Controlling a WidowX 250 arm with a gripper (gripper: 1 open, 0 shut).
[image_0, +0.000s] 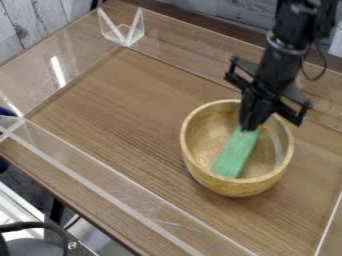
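Note:
A round tan bowl (206, 165) sits on the wooden table at the right of centre, holding a green oblong object (235, 154) that lies lengthwise inside it. My black gripper (247, 122) hangs down over the back of the bowl, at the upper end of the green object. It looks shut, with nothing visible between its fingers; whether it touches the object is not clear.
A clear angular object (123, 28) stands at the back left. The middle and left of the wooden table (100, 120) are bare. A black cable or part (34, 235) shows at the bottom left, off the table.

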